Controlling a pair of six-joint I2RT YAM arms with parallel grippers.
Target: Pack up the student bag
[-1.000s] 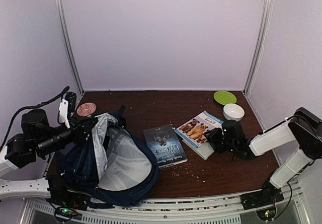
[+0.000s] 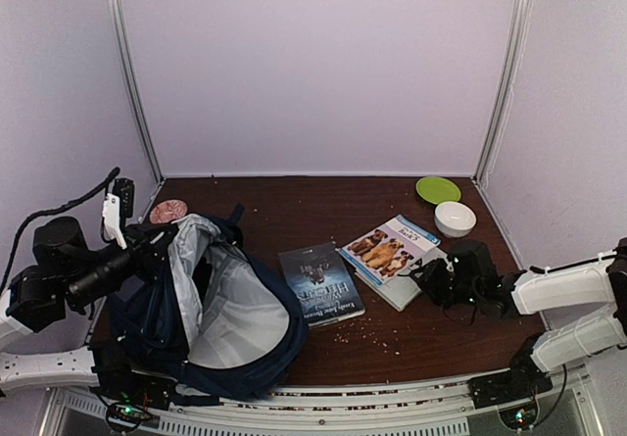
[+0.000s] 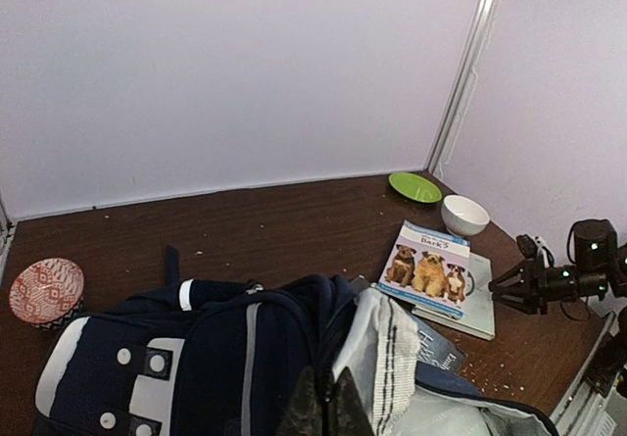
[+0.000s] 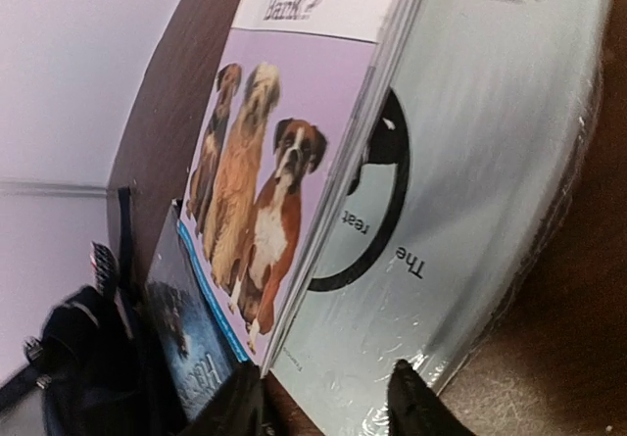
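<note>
The navy backpack (image 2: pixel 245 328) lies open on the left, grey lining showing. My left gripper (image 2: pixel 162 240) is shut on its upper rim, seen as navy fabric (image 3: pixel 284 318) in the left wrist view. A dark book (image 2: pixel 318 279) lies right of the bag. The dog book (image 2: pixel 382 250) rests on a pale grey book (image 4: pixel 441 162). My right gripper is at the pale book's near edge, fingers parted, with the dog book just beyond.
A green plate (image 2: pixel 438 190) and white bowl (image 2: pixel 455 218) stand at the back right. A patterned red bowl (image 3: pixel 44 287) is at the back left. The back middle of the table is clear.
My right gripper has shifted a little right, away from the dog book, and its arm has changed pose. The left arm has moved only slightly.
</note>
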